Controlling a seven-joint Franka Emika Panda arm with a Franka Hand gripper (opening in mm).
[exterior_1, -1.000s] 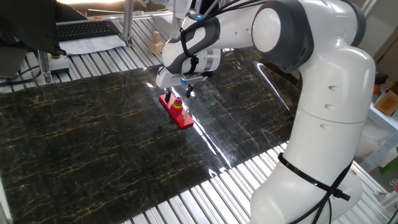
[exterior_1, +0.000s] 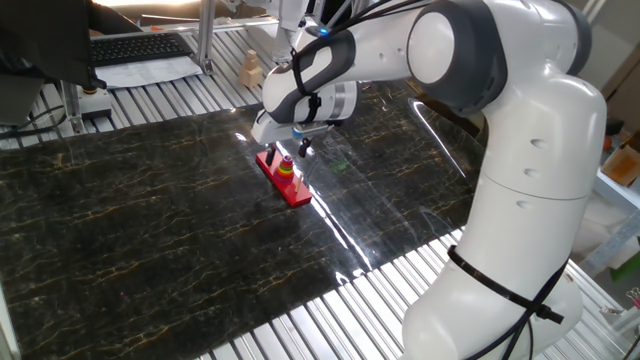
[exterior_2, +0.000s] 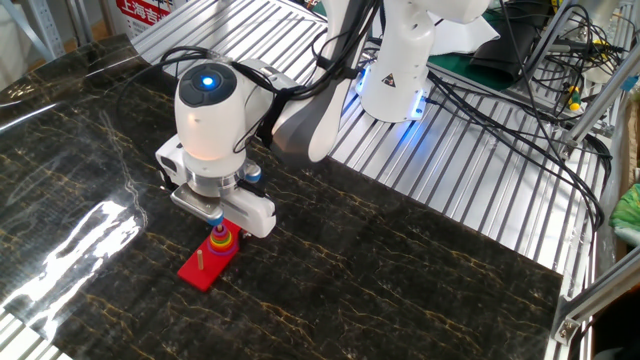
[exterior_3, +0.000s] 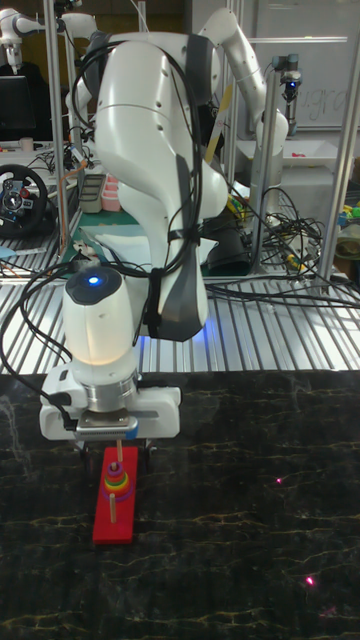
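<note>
A red base board lies on the dark marbled tabletop, with a stack of coloured rings on its middle peg. In exterior view 2, the rings show purple, yellow and red, and a bare wooden peg stands nearer that camera. My gripper hovers over the board, its dark fingers spread wide on either side. Nothing shows held between them. From the front in exterior view 3, the gripper is above the far half of the board, behind the rings.
The marbled tabletop around the board is clear. A slatted metal bench borders it by the arm's base. At the back in exterior view 1 are a wooden block figure and a keyboard.
</note>
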